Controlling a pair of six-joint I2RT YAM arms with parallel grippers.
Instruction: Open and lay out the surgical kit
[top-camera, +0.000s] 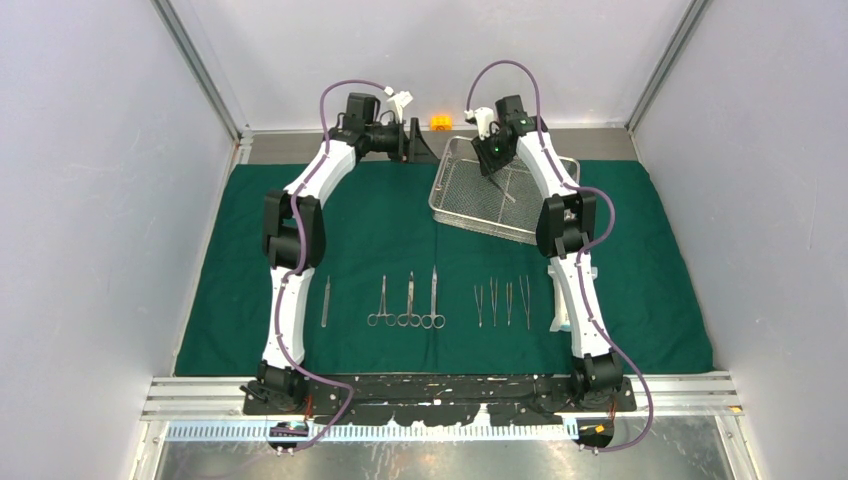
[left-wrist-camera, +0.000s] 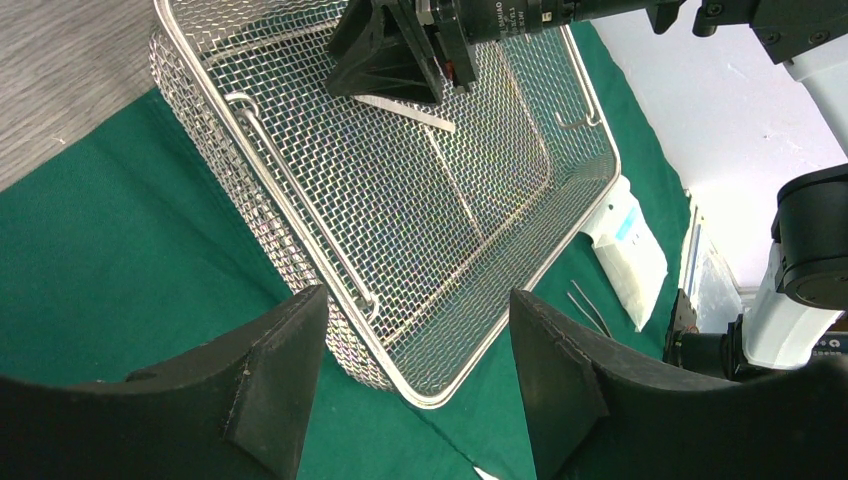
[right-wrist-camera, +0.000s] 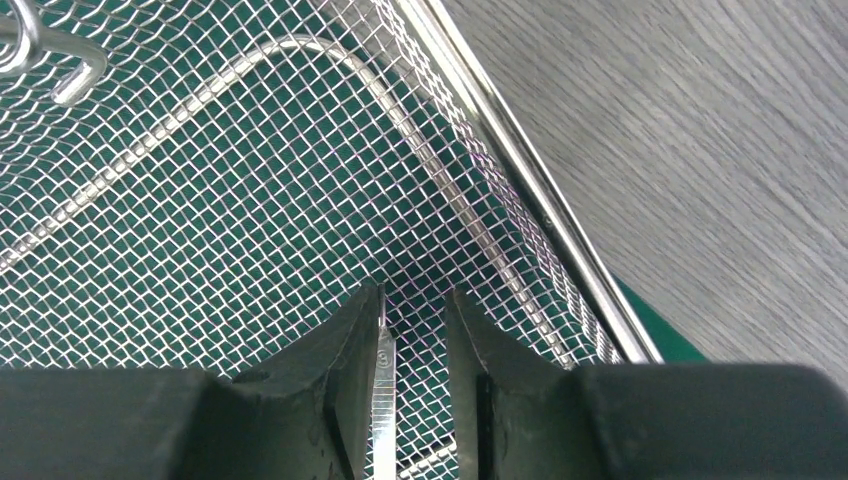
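Note:
The wire mesh basket (top-camera: 460, 205) holds one slim metal instrument (right-wrist-camera: 385, 400), resembling a scalpel handle. My right gripper is low inside the basket, part open around the instrument's upper end; whether it touches it is unclear. My left gripper hangs open over the basket's left edge, nothing between its fingers. Laid out on the green drape are a slim instrument (top-camera: 326, 300), several ringed instruments (top-camera: 433, 300) and several tweezers (top-camera: 494, 300).
A white package (top-camera: 560, 315) lies at the right, partly under the right arm. An orange object (top-camera: 441, 122) stands behind the basket. The left-middle and far-right drape are clear.

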